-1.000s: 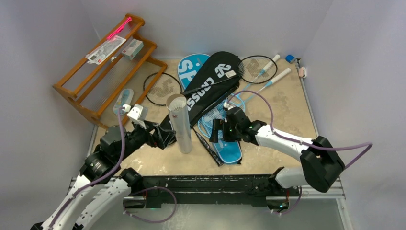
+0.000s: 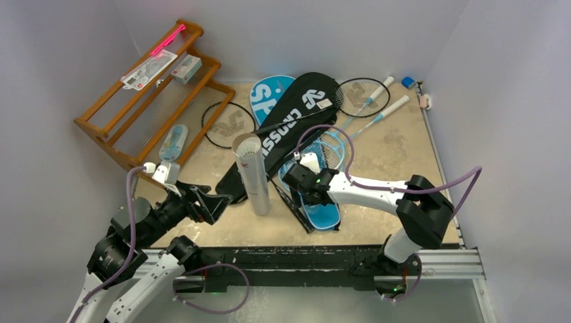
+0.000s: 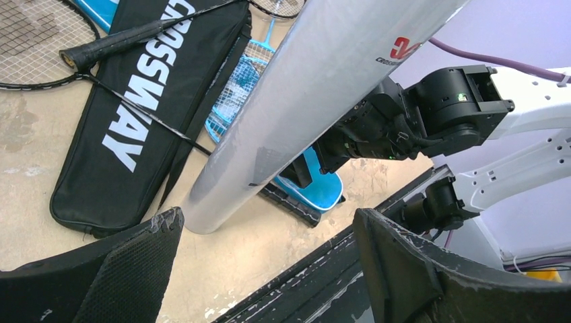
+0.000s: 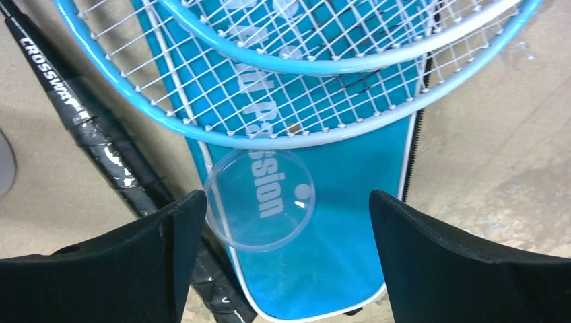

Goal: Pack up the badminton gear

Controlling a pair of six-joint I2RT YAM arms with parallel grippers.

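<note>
A tall pale shuttlecock tube (image 2: 252, 176) stands upright, its top end open. To its left is my left gripper, open and apart from it with nothing between the fingers. In the right wrist view, a clear round cap (image 4: 261, 200) lies on the blue bag (image 4: 337, 222). My right gripper is above it, fingers open, with the cap in view between the fingers. Light-blue rackets (image 4: 296, 140) overlap the bag's upper part. A long black CROSSWAY racket bag (image 2: 291, 121) lies diagonally behind the tube, with a black racket (image 3: 128, 42) across it.
Beside the blue bag lies the handle of a black CROSSWAY racket (image 4: 101, 138). A wooden shelf (image 2: 195, 94) occupies the back left. Another blue bag (image 2: 266, 94) and a second black racket (image 2: 363, 97) are at the back. Tabletop is clear at the right front.
The left gripper has drawn back to the left, away from the tube. My right arm has swung leftward, and its gripper is now lower over the blue bag. The tube has stayed put.
</note>
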